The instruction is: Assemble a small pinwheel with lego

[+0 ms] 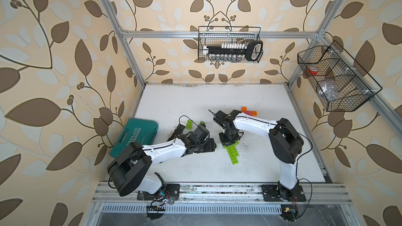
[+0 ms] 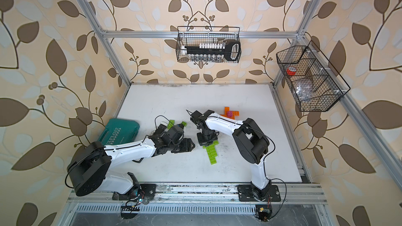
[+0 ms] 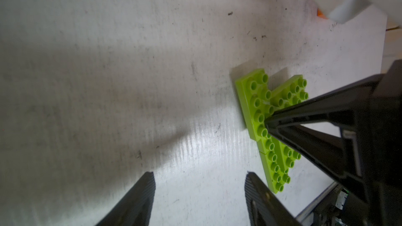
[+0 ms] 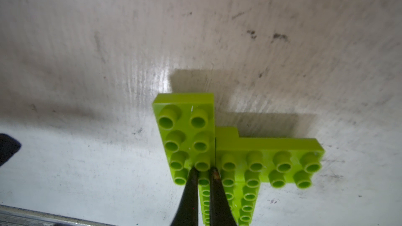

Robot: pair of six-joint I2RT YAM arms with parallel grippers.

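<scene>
A green Lego assembly (image 1: 232, 154) of studded bricks lies on the white table. The fingertips of my right gripper are shut together on top of its studs, pressed near the middle of the joined bricks, with nothing clearly between them. My left gripper stands open and empty over bare table, to the left of the assembly. An orange and pink Lego piece (image 2: 229, 113) lies behind the right arm. Loose green bricks (image 1: 189, 124) lie behind the left gripper, partly hidden by it.
A teal case (image 1: 133, 136) sits at the left of the table. A dark object (image 1: 175, 131) lies behind the left arm. Wire baskets (image 2: 208, 44) hang on the back and right. The back of the table (image 1: 213, 96) is clear.
</scene>
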